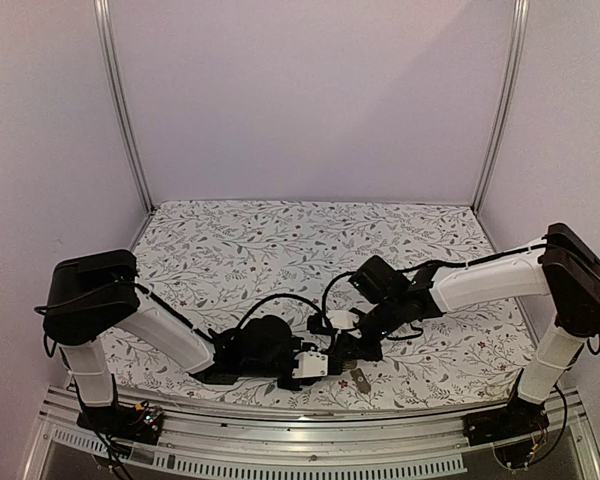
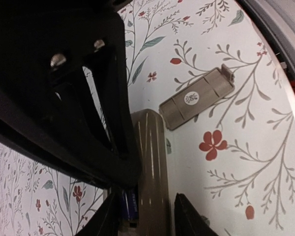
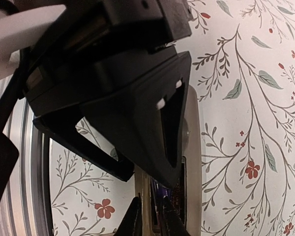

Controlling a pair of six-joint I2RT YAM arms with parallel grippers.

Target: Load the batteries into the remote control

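Observation:
The grey-brown remote (image 2: 152,167) lies under both grippers near the table's front, a dark blue battery (image 2: 129,204) in its compartment. Its cover (image 2: 196,98) lies loose beside it on the table, also visible in the top view (image 1: 360,380). My left gripper is over the remote, its fingertips somewhat apart at either side; whether anything is between them is unclear. My right gripper is low at the compartment, fingertips close around the battery area; what they grip is partly hidden. The other gripper's black body covers much of each wrist view.
The floral table (image 1: 310,240) is clear across the back and sides. A metal rail (image 1: 310,425) runs along the front edge, close to the remote and cover. The two arms meet at the front middle, very close together.

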